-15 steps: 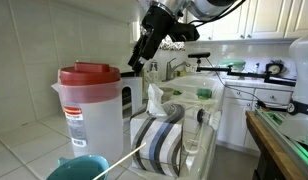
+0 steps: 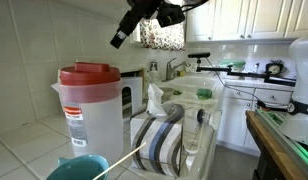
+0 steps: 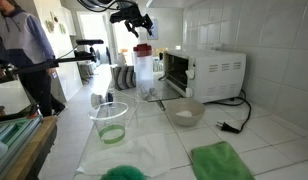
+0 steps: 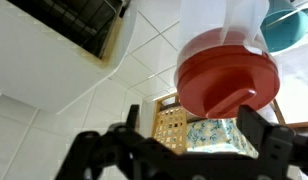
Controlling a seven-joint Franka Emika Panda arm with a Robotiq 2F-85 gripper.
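Observation:
A tall clear pitcher (image 2: 94, 123) with a red lid (image 2: 89, 73) stands on the tiled counter. In exterior view 1 my gripper (image 2: 116, 42) hangs higher than the lid and to its right, fingers apart. The wrist view looks down on the round red lid (image 4: 227, 78), which lies ahead of the fingers. Its two dark fingers (image 4: 69, 152) are spread wide at the lower left and right, with nothing held between them. Exterior view 2 has the pitcher (image 3: 144, 75) at the back, and the gripper (image 3: 130, 18) above it.
Close by are a teal mug (image 2: 79, 168) with a stick, a striped tissue box (image 2: 157, 140) and a white toaster oven (image 3: 206, 75). A clear container (image 3: 112, 124), a bowl (image 3: 184, 112) and a green cloth (image 3: 221, 161) lie farther along the counter.
The gripper has risen and moved left in exterior view 1, ending higher above the tissue box and nearer the pitcher's lid. The pitcher and the other objects have stayed in place.

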